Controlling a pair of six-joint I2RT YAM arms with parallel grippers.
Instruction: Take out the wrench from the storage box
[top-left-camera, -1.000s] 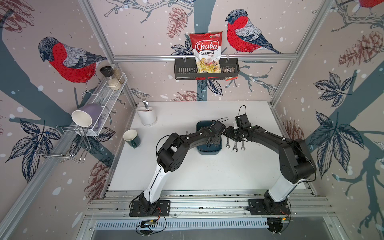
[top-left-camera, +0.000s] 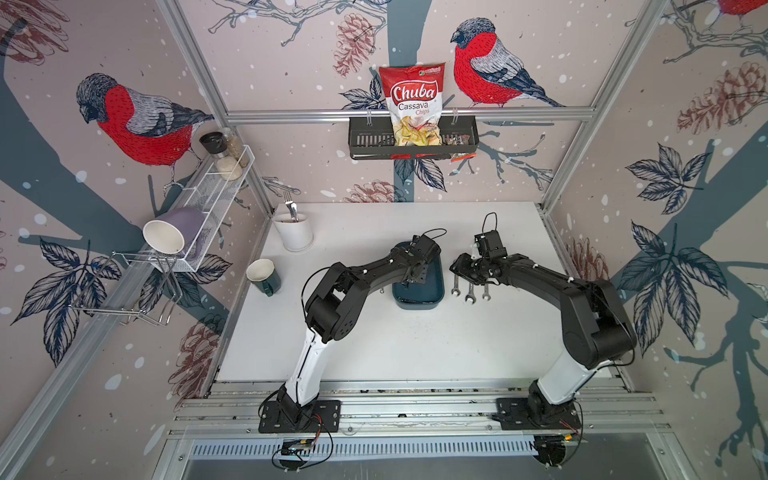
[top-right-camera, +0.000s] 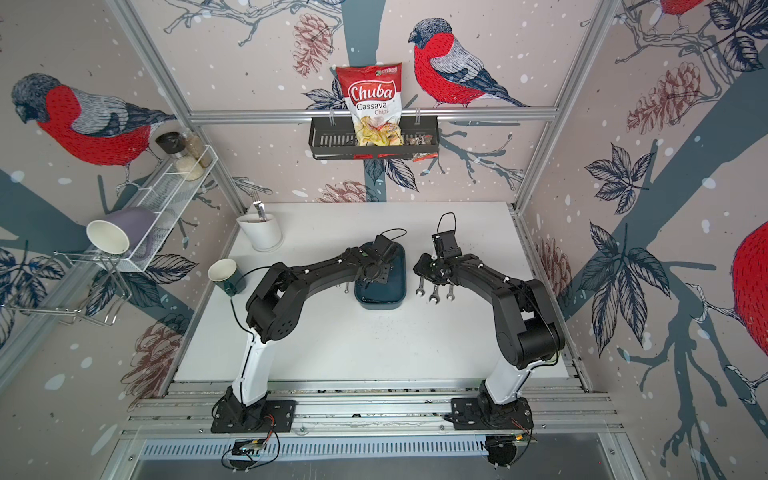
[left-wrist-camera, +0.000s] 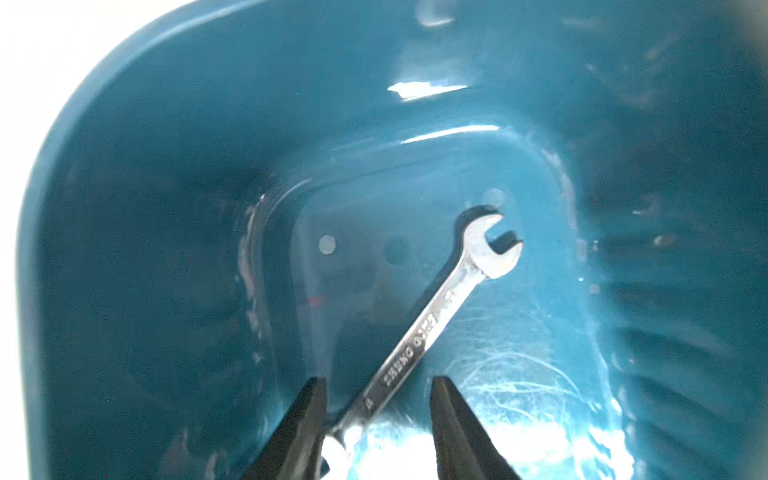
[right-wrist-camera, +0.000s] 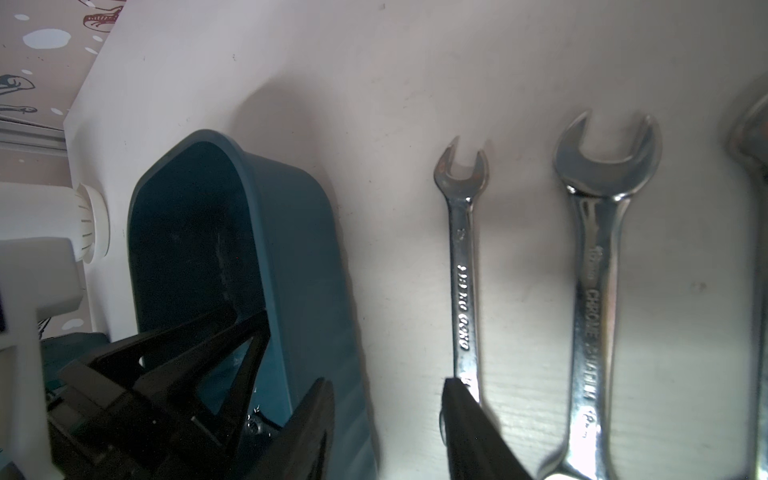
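Note:
One silver wrench (left-wrist-camera: 424, 328) lies slantwise on the floor of the blue storage box (left-wrist-camera: 48, 184) in the left wrist view, its open-ended jaw away from me. My left gripper is over the box with its fingers apart. The wrench's near end shows between and behind those fingers; I see no grip on it. My right gripper stands open to the right of the box, above the table, nothing held. A small wrench (right-wrist-camera: 464, 280) lies on the table beneath its right finger, with a larger wrench (right-wrist-camera: 592, 296) beside it.
A third wrench (right-wrist-camera: 764, 152) is at the right edge of the right wrist view. The two grippers are close together, with the box wall (right-wrist-camera: 308, 264) between them. A green mug (top-left-camera: 264, 276) stands at the left; the front table is clear.
My right arm has moved slightly to the right.

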